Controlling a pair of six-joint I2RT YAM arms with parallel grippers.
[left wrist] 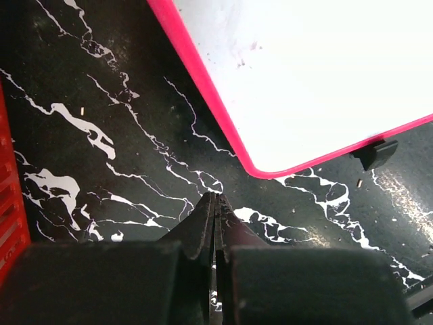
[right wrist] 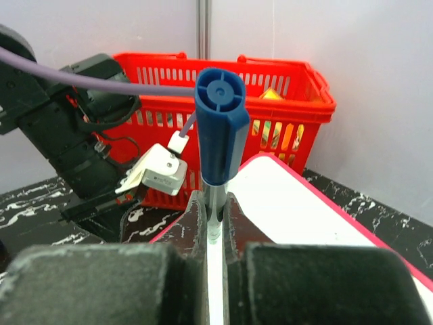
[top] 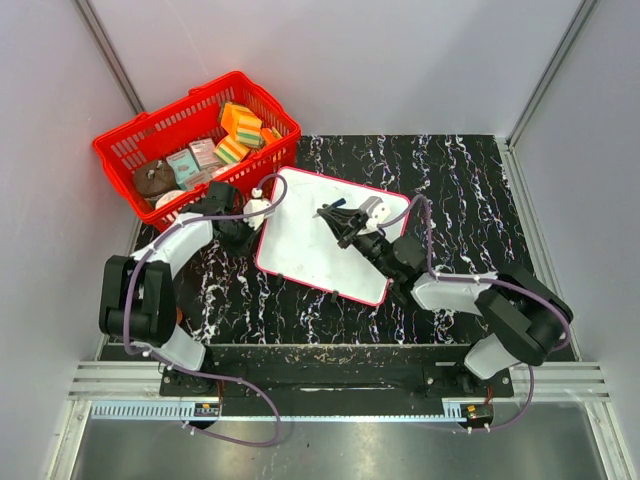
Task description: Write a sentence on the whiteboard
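The whiteboard (top: 300,240), white with a pink-red rim, lies slightly turned on the dark marbled surface. No writing shows on its visible face, only faint specks near a corner in the left wrist view. Over the board, my right gripper is shut on a blue marker (right wrist: 221,122), gripping its pale lower part; the tip is hidden by the fingers. My left gripper is shut, nothing showing between its fingers, beside the board's left edge, close to the rounded corner (left wrist: 260,166) in its wrist view.
A red basket (top: 130,190) holding sponges (top: 240,125) and boxes stands at the back left, close behind the left arm. A black clip (left wrist: 375,154) sticks out from the board's front rim. Marbled surface (top: 465,215) to the right is free.
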